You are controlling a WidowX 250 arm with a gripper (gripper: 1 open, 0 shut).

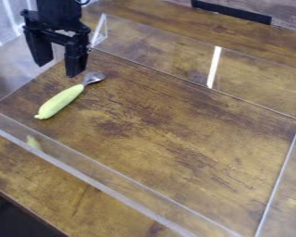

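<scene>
My black gripper (pixel 58 51) hangs at the upper left, its two fingers spread apart, open with nothing visible between them. Just below and in front of it, a pale yellow-green elongated object (pixel 60 101), like a corn cob or vegetable, lies on the wooden table (pixel 188 139). A small metallic piece (pixel 92 79) sits at its upper right end.
Clear plastic walls (pixel 214 67) enclose the work area on the table. The middle and right of the enclosed floor are bare. A dark strip (pixel 231 11) lies beyond the back edge.
</scene>
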